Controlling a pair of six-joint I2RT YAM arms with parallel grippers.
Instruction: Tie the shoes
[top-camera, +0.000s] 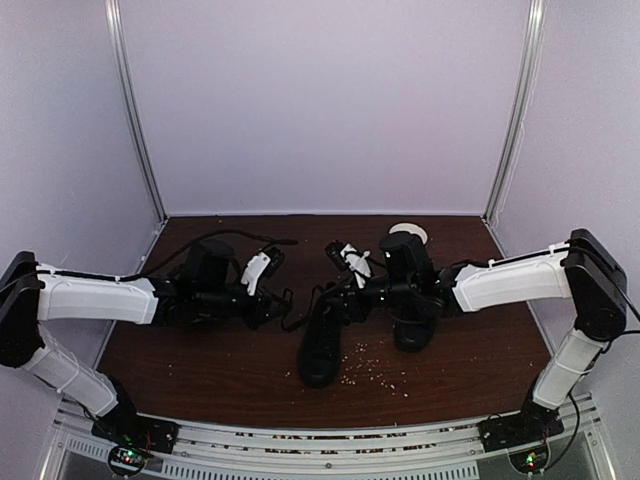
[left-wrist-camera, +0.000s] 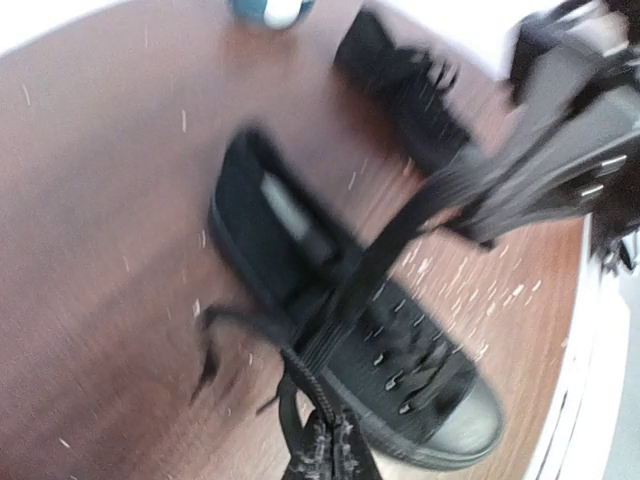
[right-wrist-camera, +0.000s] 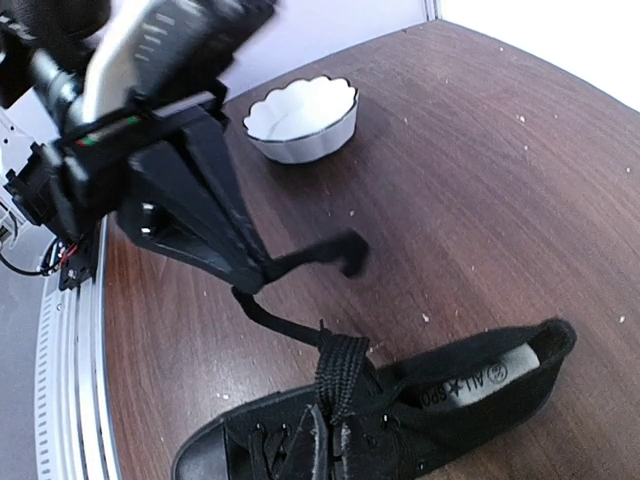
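Note:
A black sneaker (top-camera: 319, 355) lies mid-table, toe to the front, its laces raised (right-wrist-camera: 342, 365). My left gripper (top-camera: 262, 312) is left of it, shut on a black lace (left-wrist-camera: 308, 375) that stretches toward the shoe. My right gripper (top-camera: 338, 308) is over the shoe, shut on a lace held up above the eyelets, as the right wrist view shows. A second black sneaker (left-wrist-camera: 410, 100) lies to the right, partly hidden under the right arm in the top view.
A white scalloped bowl (right-wrist-camera: 300, 130) stands on the left, mostly behind the left arm from above. A white round item (top-camera: 408, 230) is at the back right. Small pale bits are scattered right of the shoe. The rear table is largely clear.

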